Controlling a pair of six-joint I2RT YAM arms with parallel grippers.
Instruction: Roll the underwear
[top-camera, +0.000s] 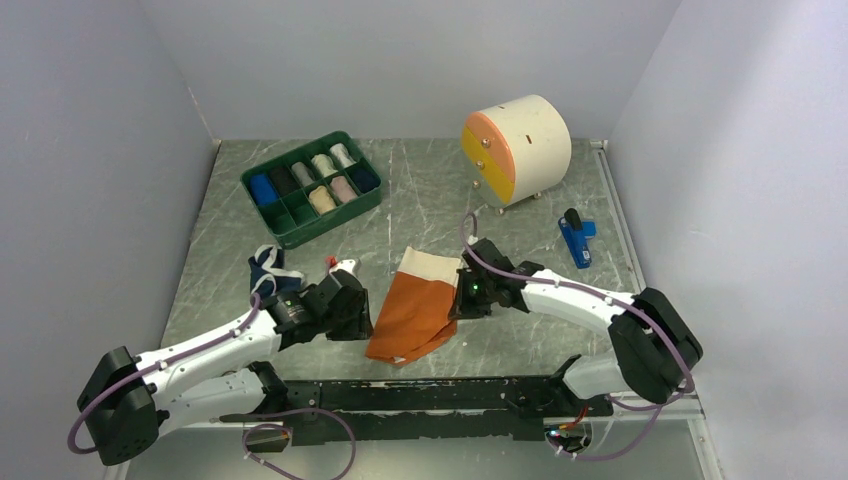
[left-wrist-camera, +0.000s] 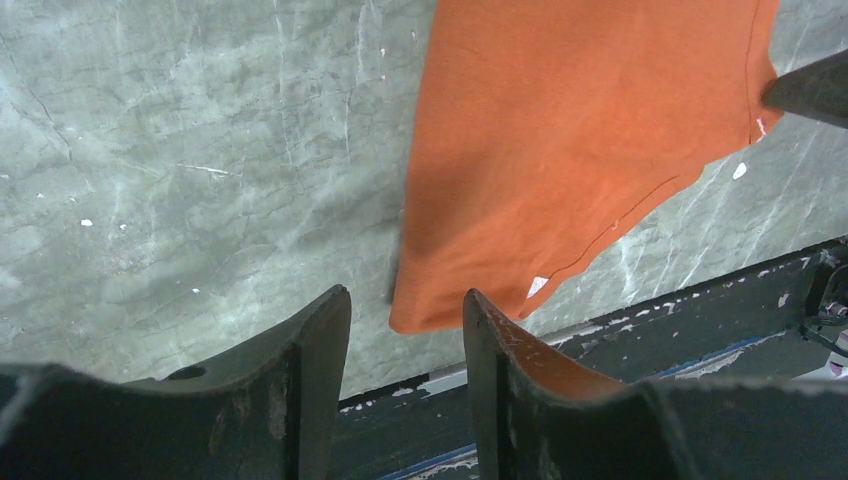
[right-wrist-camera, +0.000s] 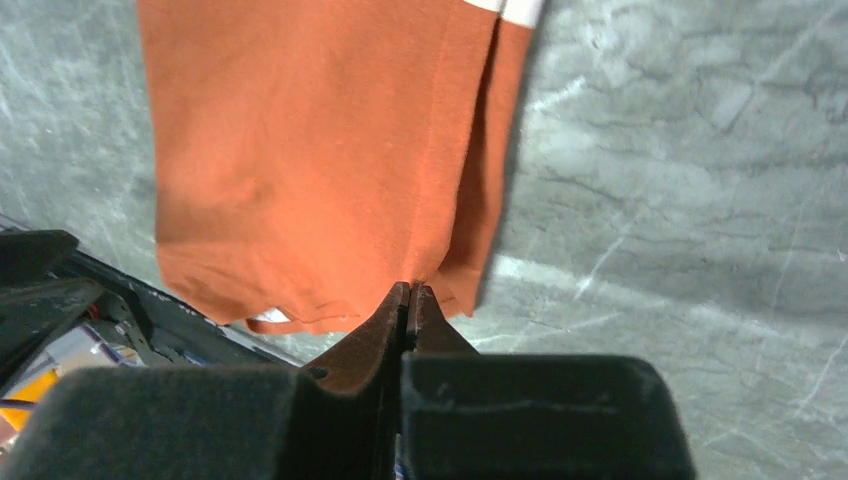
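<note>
The underwear (top-camera: 410, 310), orange with a cream waistband, lies folded flat on the grey marble surface near the front edge. My left gripper hangs just left of it, part open, over its lower corner in the left wrist view, holding nothing. My right gripper is shut at the underwear's right folded edge; whether any cloth is between its fingertips is not visible, and none is lifted.
A green divided box (top-camera: 305, 220) with rolled garments stands at back left, a round drum cabinet (top-camera: 530, 140) at back right. A blue object (top-camera: 578, 250) lies far right, navy cloth (top-camera: 264, 266) at left.
</note>
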